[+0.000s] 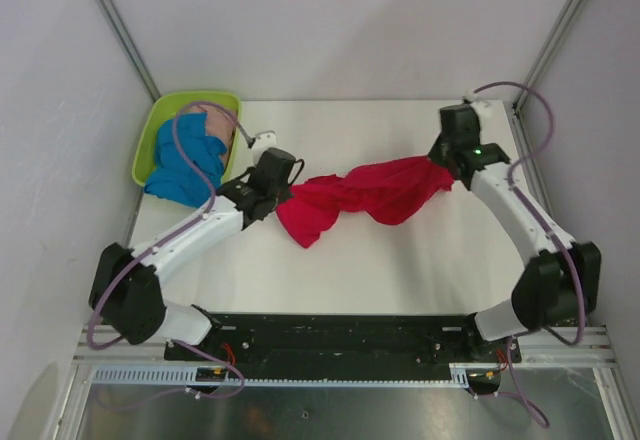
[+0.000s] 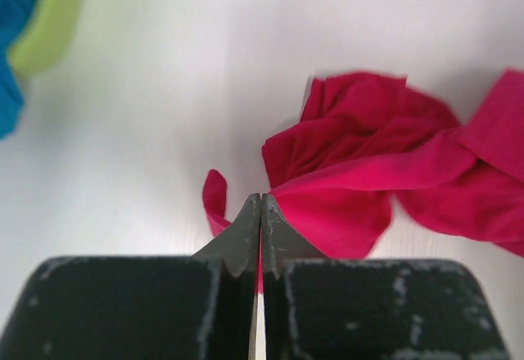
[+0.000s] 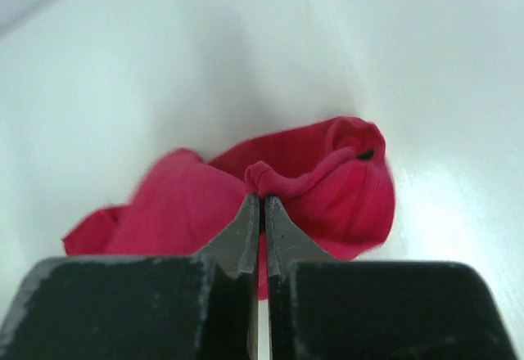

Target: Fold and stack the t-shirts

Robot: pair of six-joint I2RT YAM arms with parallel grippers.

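Observation:
The red t-shirt (image 1: 375,189) lies crumpled across the middle of the table, drawn out between my two arms. At its left end, my left gripper (image 1: 288,197) is shut on a bit of the cloth; in the left wrist view, folds of the t-shirt (image 2: 360,172) run up to the closed tips of the left gripper. My right gripper (image 1: 434,159) pinches the other end. A bunched fold of the t-shirt (image 3: 327,180) rises to the shut tips of the right gripper in the right wrist view.
A green basket (image 1: 148,150) stands at the back left, with a blue cloth (image 1: 185,165) hanging over its front and a pinkish cloth (image 1: 222,125) inside. White table (image 1: 330,280) is bare in front of and behind the t-shirt.

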